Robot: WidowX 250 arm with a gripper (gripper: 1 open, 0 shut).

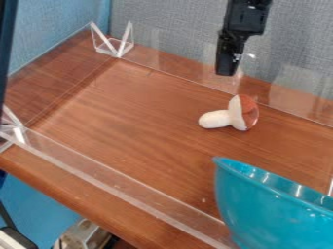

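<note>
My black gripper (227, 64) hangs at the top centre-right in the camera view, shut, with nothing visible between its fingers. Below it on the wooden table lies a toy mushroom (219, 119) on its side, white stem to the left and red-and-white cap to the right. The gripper is above and apart from it. A large turquoise bowl (272, 206) fills the lower right corner.
Clear plastic walls with white corner brackets (112, 46) edge the wooden table (115, 117). The left and middle of the surface are clear. A grey fabric wall stands behind.
</note>
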